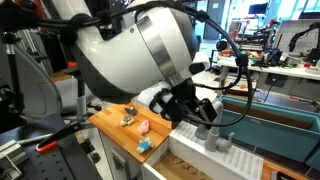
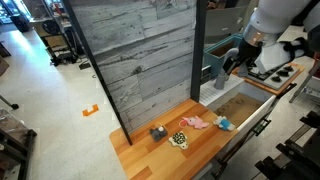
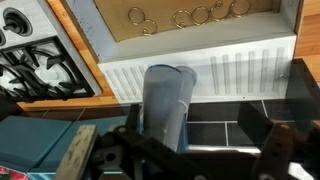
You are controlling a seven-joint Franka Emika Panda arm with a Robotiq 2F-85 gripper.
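Note:
The wrist view shows a grey, rounded, faucet-like piece (image 3: 163, 105) standing over a white ribbed strip (image 3: 235, 75). My gripper is open around it, its dark fingers well apart. The grey piece lies nearer the left finger, and a wide gap separates it from the right finger (image 3: 256, 124). Contact with the left finger cannot be made out. In exterior view 1 the gripper (image 1: 200, 110) is low at the grey faucet (image 1: 222, 143), partly covering it. From the other side, the faucet (image 2: 220, 80) appears beside the gripper.
An open drawer (image 3: 110, 45) holding several rings lies beside the strip. A stove (image 3: 35, 60) stands at its other end. Small pink (image 1: 143, 127) and blue (image 1: 145, 144) items rest on the wooden counter. A teal bin (image 1: 265, 112) is behind the faucet.

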